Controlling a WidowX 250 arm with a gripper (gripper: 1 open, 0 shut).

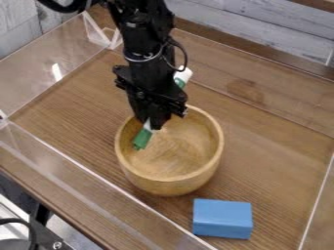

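Note:
My gripper [148, 125] reaches down from the top of the view on a black arm, its tip at the back left of a round wooden bowl [177, 164]. It is shut on a small green and white object [143, 139], which slants down inside the bowl near its left side. The fingertips are small and partly dark, so their detail is hard to make out.
A blue block [222, 219] lies at the front right of the wooden table [268, 146]. A pale green and white item [183, 75] is partly hidden behind the arm. The table's right side is otherwise clear; clear walls edge the left.

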